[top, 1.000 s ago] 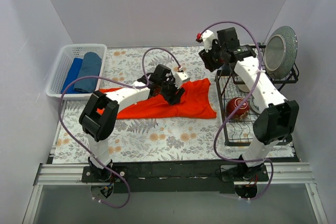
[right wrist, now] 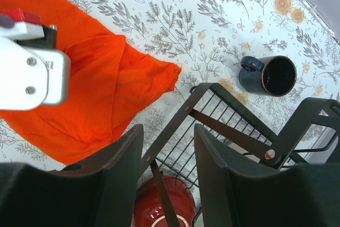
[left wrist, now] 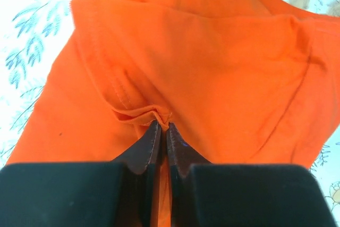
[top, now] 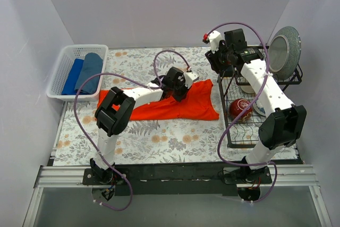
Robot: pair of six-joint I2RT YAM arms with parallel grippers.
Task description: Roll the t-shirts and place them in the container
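Note:
An orange t-shirt (top: pixel 199 104) lies spread on the floral table, partly folded over near its right end. My left gripper (top: pixel 180 93) is down on it; in the left wrist view its fingers (left wrist: pixel 180 152) are shut on a pinched fold of the orange fabric. My right gripper is open and empty, raised above the dish rack at the right, with the shirt's right end to its left in the right wrist view.
A white basket (top: pixel 56 78) at the left holds folded blue cloths (top: pixel 89 73). A black dish rack (top: pixel 236 143) holds plates (top: pixel 284 51) and a red bowl (right wrist: pixel 175 200). A dark mug (right wrist: pixel 267 78) stands beyond the rack.
My left gripper has moved a little to the right across the orange shirt. My right gripper has shifted very slightly right and stays raised.

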